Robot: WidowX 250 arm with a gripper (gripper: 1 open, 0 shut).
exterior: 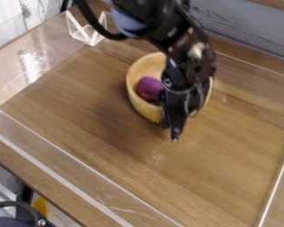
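Observation:
A yellow-tan bowl [145,65] stands on the wooden table [85,142], in the upper middle of the camera view. A purple object [151,89] lies inside it at the left. My black gripper [177,120] reaches down over the bowl from above, with its tips at the bowl's front right, hiding much of the bowl. It is shut; what sits between its fingers is hard to make out, possibly the bowl's rim.
A clear plastic stand stands at the back left. A pale wall edges the back, and a clear raised edge runs along the left. The table's front and right are clear.

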